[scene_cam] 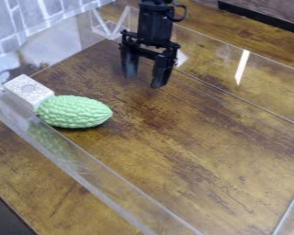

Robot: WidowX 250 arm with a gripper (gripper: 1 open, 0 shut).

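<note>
My black gripper (146, 66) hangs at the top middle of the camera view, open, its two fingers spread low over the wooden table. A green bumpy oblong object (73, 112) lies at the left, well apart from the gripper. A white speckled block (28, 89) sits just behind it in the left corner. Something pale is partly hidden behind the gripper's right finger; I cannot tell what it is.
Clear plastic walls (107, 180) border the wooden surface (193, 156) on several sides. The middle and right of the surface are clear. A pale quilted cloth (33, 27) is at the top left.
</note>
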